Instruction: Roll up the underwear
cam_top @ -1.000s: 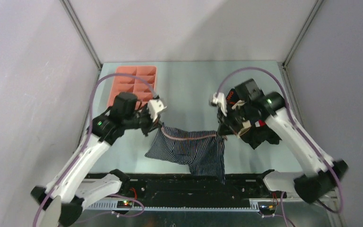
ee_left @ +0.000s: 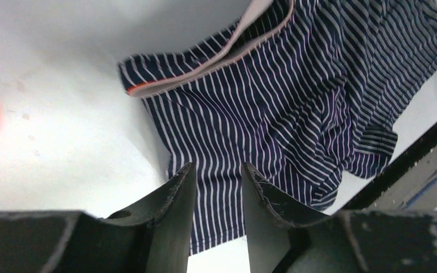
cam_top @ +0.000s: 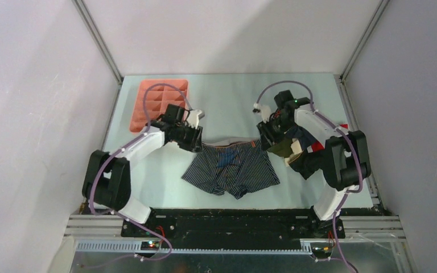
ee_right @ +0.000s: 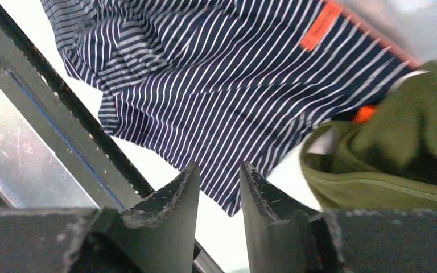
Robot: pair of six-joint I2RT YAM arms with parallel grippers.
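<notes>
Dark underwear (cam_top: 230,170) with thin pale stripes lies spread on the table, waistband towards the back and legs towards the front edge. Its middle is creased and bunched. In the left wrist view its waistband (ee_left: 205,67) gapes a little. My left gripper (cam_top: 195,149) is over the waistband's left end, part open, and nothing shows between its fingers. At the waistband's right end is my right gripper (cam_top: 266,146), also part open and empty, with the striped leg (ee_right: 222,142) beyond its fingertips.
An orange divided tray (cam_top: 138,111) stands at the back left. A pile of jumbled clothes lies at the right, its olive piece (ee_right: 387,182) close against the underwear. The back middle of the table (cam_top: 227,102) is clear.
Both grippers held the raised waistband about a second ago, and now are apart from it. They have now gone down and back to its ends. The underwear lies flatter than it did a second ago.
</notes>
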